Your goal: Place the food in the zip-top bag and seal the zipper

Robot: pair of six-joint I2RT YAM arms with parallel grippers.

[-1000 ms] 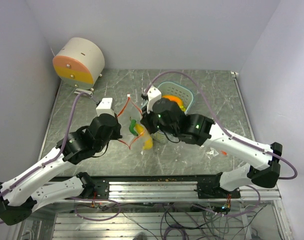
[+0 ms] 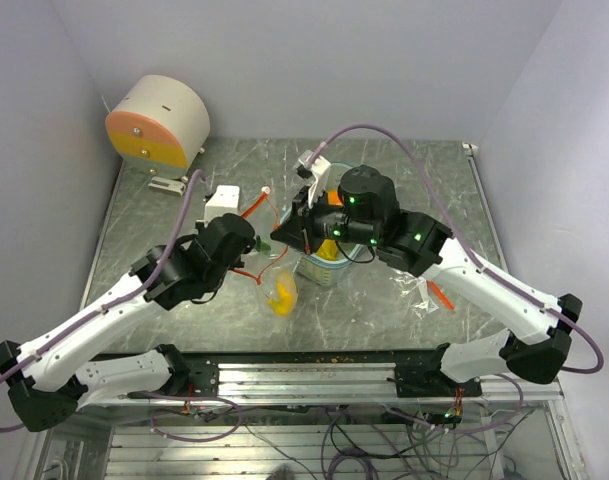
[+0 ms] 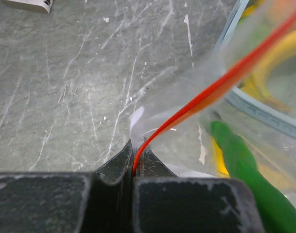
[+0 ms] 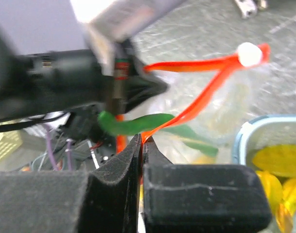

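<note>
A clear zip bag with an orange-red zipper (image 2: 252,208) hangs between the grippers, yellow food (image 2: 281,298) in its lower part and a green item (image 3: 240,170) inside. My left gripper is shut on the bag's zipper edge. My right gripper is shut at the other side of the bag, the zipper running to its fingertips.
A bin (image 4: 243,143) of yellow and orange food stands behind and right of the bag, partly hidden by the right arm. A rounded cabinet (image 2: 159,115) stands at the back left. Foil and an orange strip (image 2: 439,295) lie at right.
My right gripper has risen slightly toward the back, hiding more of the bin. The bag has shifted with it, its yellow food sitting low. The left arm has moved slightly.
</note>
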